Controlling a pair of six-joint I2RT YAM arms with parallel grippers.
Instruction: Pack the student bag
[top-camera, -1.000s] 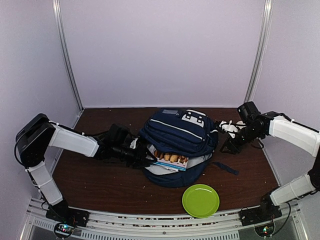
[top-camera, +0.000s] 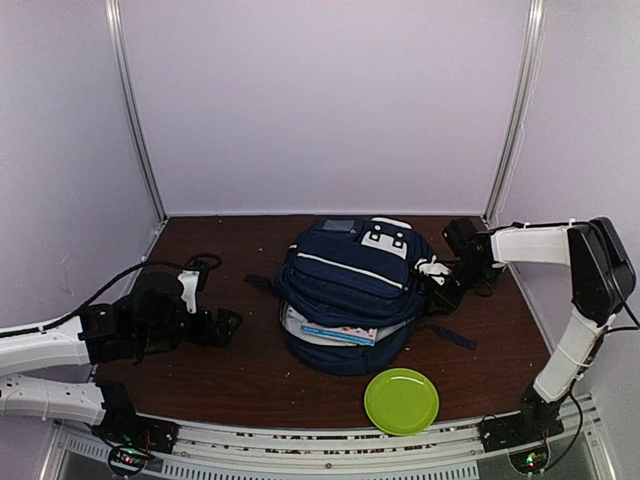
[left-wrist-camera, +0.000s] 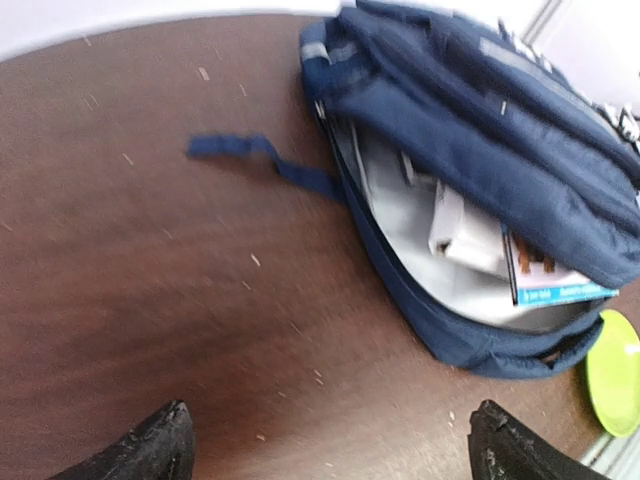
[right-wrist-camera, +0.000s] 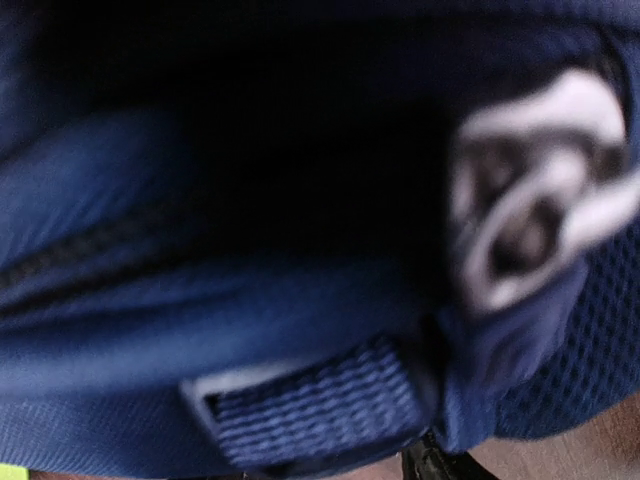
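The navy backpack (top-camera: 350, 270) lies in the middle of the table, its front opening showing a grey lining and books (top-camera: 338, 335), seen also as a book (left-wrist-camera: 545, 275) and a white item (left-wrist-camera: 465, 235) in the left wrist view. My left gripper (top-camera: 222, 328) stands open left of the bag, empty, above bare wood. My right gripper (top-camera: 435, 298) is at the bag's right side, partly hidden by it; in the right wrist view navy fabric and a strap (right-wrist-camera: 310, 405) fill the view, and the detail of its fingers is mostly hidden.
A green plate (top-camera: 401, 402) sits at the front edge, right of centre. A loose strap (top-camera: 452, 335) lies right of the bag. The wood table (top-camera: 190, 380) is clear on the left; pale walls surround it.
My left gripper has drawn back leftwards from the bag's opening. My right gripper has moved left to the bag's right side. The book is more covered by the bag's flap.
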